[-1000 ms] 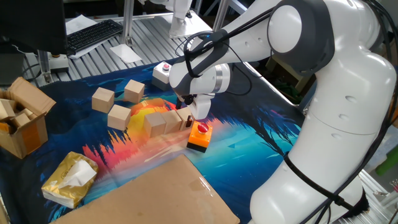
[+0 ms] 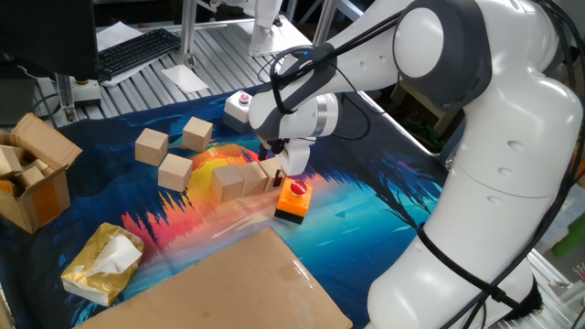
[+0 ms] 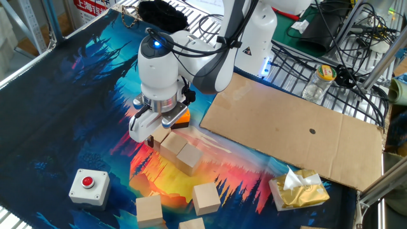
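Three plain wooden blocks stand in a touching row on the colourful mat: the outer block (image 2: 228, 184), the middle block (image 2: 252, 180) and the end block (image 2: 271, 168) nearest the arm. My gripper (image 2: 271, 165) is low over that end block, pointing down, its fingers set apart on either side of it. In exterior view 2 a dark fingertip (image 3: 151, 141) shows against the end block (image 3: 161, 134), while the other finger is hidden by the hand. Whether the fingers press on the block cannot be made out.
An orange button box (image 2: 293, 198) sits close beside the gripper. Three loose blocks, one of them a far-left block (image 2: 152, 146), lie beyond the row. A white button box (image 3: 89, 188), tissue pack (image 2: 104, 264), carton of blocks (image 2: 41, 196) and cardboard sheet (image 2: 228, 291) surround the area.
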